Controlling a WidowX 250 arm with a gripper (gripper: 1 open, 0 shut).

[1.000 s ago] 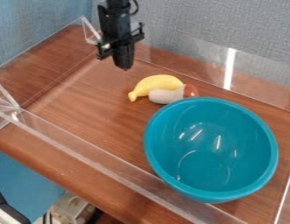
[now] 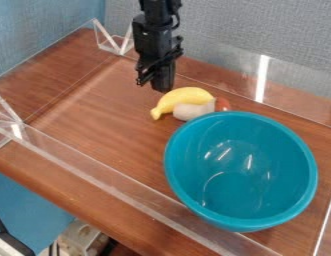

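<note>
My black gripper [image 2: 154,80] hangs over the back middle of the wooden table, above and a little left of a yellow banana [image 2: 179,98]. Its fingers point down and look close together, with nothing visible between them. A pale oblong item [image 2: 193,110] lies just in front of the banana, with a small red item [image 2: 223,105] at its right end, partly hidden. A large teal bowl [image 2: 240,212] stands at the front right.
Clear plastic barriers [image 2: 112,35] edge the table [image 2: 88,120] at the back, left and front. The left and middle of the table are bare. A grey wall rises behind.
My gripper has moved right and somewhat down, toward the banana. The banana and pale item have moved slightly right; the bowl has not visibly moved.
</note>
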